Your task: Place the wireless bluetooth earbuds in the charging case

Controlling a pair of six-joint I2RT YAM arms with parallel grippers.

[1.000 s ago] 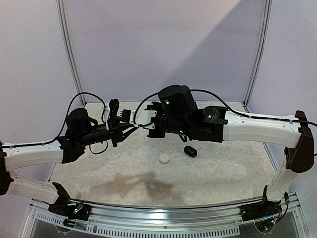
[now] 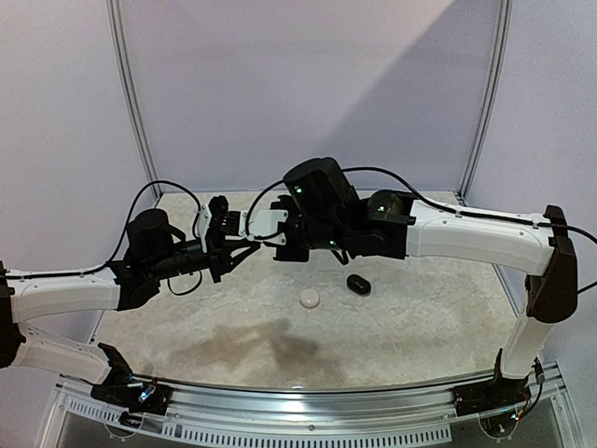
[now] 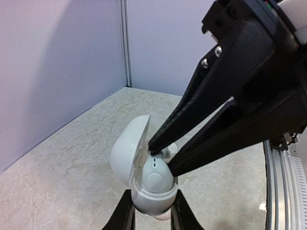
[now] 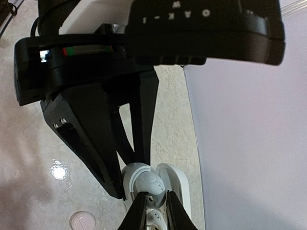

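The white charging case [image 3: 152,203] is held off the table with its lid [image 3: 130,148] swung up, and my left gripper is shut on it. A white earbud [image 3: 156,175] sits at the case's near side, looking at least partly seated in it. Around its upper end are the fingertips of my right gripper; whether they grip or only flank the earbud [image 4: 149,182] cannot be told. Beside it is another white rounded shape [image 4: 156,218] with a dark spot, maybe the second earbud. From the top view, both grippers meet left of centre, the case mostly covered.
On the table lie a small pale round object [image 2: 309,298] and a black oval object [image 2: 358,285], both in front of the arms. The front of the table [image 2: 280,355] is clear. Walls [image 2: 308,93] enclose the back and sides.
Over the last second my right arm has shifted slightly left, toward the left gripper. The left arm is almost still. The objects on the table have not moved.
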